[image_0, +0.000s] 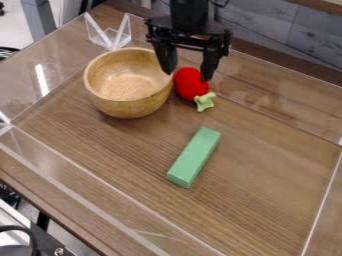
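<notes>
The black robot gripper (189, 50) hangs at the top centre, open, its fingers above a red object with a green leafy end (190, 82), like a radish or strawberry toy, on the wooden table. A round wooden bowl (118, 84) sits to the left of the red object. A green rectangular block (194, 157) lies lower, at the centre of the table.
A clear plastic piece (110, 35) stands at the back left. The wooden table (267, 170) is bare on the right and in front.
</notes>
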